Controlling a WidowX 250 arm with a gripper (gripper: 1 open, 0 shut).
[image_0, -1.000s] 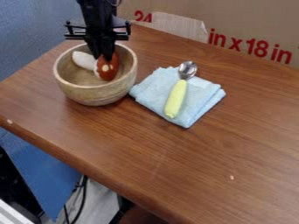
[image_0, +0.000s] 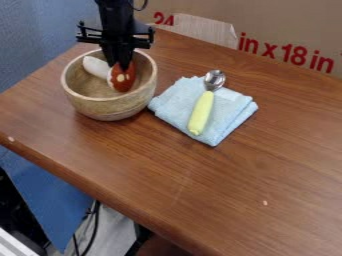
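A black gripper (image_0: 118, 55) reaches down from the top into a wooden bowl (image_0: 104, 105) at the upper left, right over a reddish-brown oblong object (image_0: 123, 78). A white object (image_0: 96, 67) lies beside it inside the bowl. The fingertips are at the top of the reddish object; whether they hold it is hard to tell.
A folded light blue cloth (image_0: 174, 107) lies right of the bowl, with a spoon with a pale yellow handle (image_0: 202, 112) on it. A cardboard box (image_0: 294, 30) stands behind. The right and front of the wooden table (image_0: 227, 200) are clear.
The gripper and the reddish object show at most a very slight shift; the bowl, cloth and spoon are unmoved.
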